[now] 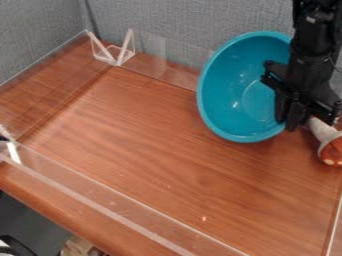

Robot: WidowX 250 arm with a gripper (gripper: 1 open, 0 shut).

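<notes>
A turquoise bowl (pixel 235 90) is tilted up on its side at the right of the wooden table, its inside facing the camera. My black gripper (pixel 289 98) comes down from the top right and is shut on the bowl's right rim; the fingertips are partly hidden. Just below and right of the gripper lies a white object with an orange-red end (pixel 330 150), partly cut off by the frame's edge.
A clear plastic corner piece is at the back left. Grey padded walls (pixel 174 20) border the back and left. The middle and front of the wooden surface (pixel 134 160) are bare, edged by clear strips.
</notes>
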